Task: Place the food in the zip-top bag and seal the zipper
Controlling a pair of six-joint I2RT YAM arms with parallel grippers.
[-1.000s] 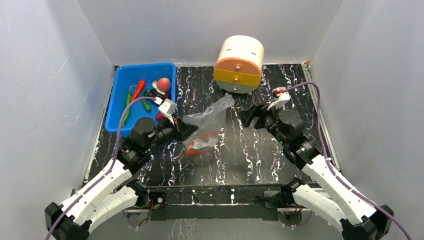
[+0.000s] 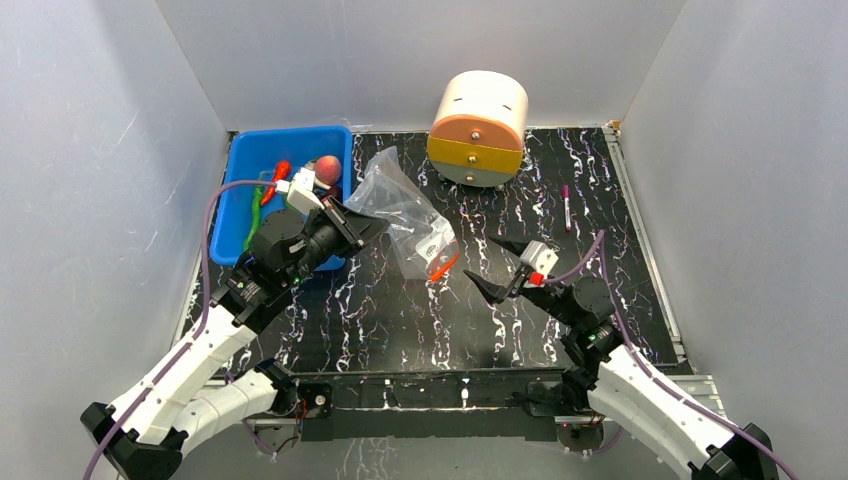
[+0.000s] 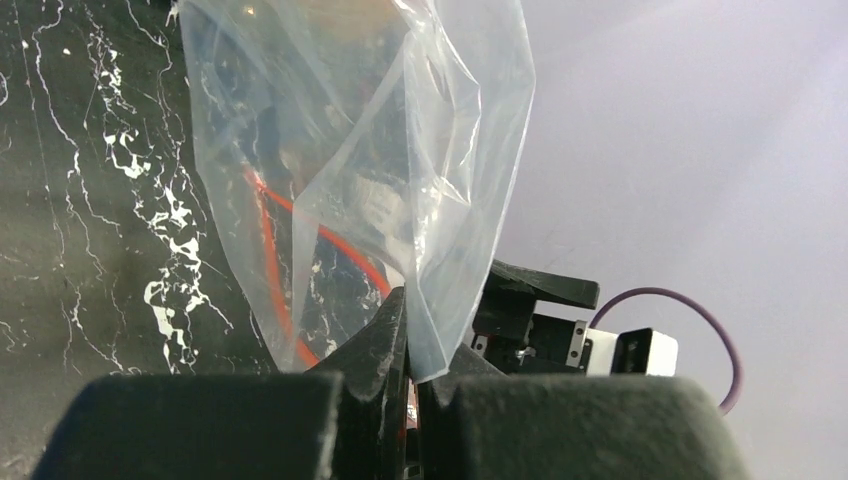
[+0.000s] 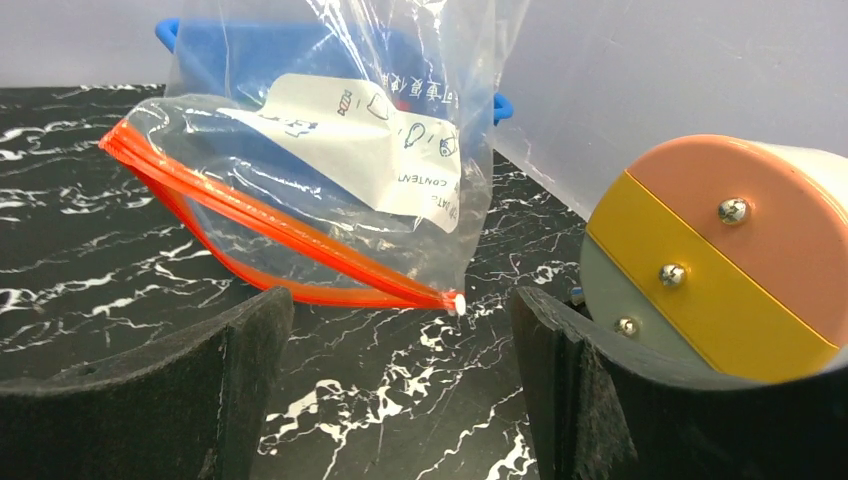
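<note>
A clear zip top bag (image 2: 405, 215) hangs from my left gripper (image 2: 383, 226), which is shut on the film along the bag's side, as the left wrist view shows at its fingertips (image 3: 385, 335). The bag's orange zipper (image 4: 290, 235) faces my right gripper; its two strips stand apart in the middle and meet at the ends. That right gripper is open and empty, a short way right of the zipper in the top view. Food lies in the blue tray (image 2: 228, 215): a red pepper (image 2: 277, 178), a green pepper (image 2: 251, 217) and a peach (image 2: 328, 170).
A round box (image 2: 485, 115) with a yellow band stands at the back, right of the bag. A purple marker (image 2: 567, 208) lies at the right. The table's front middle is bare. The left arm covers part of the tray.
The left gripper has shifted slightly up and turned, and the bag has swung so its orange zipper points right toward the other arm. My right gripper has come lower and turned, staying open.
</note>
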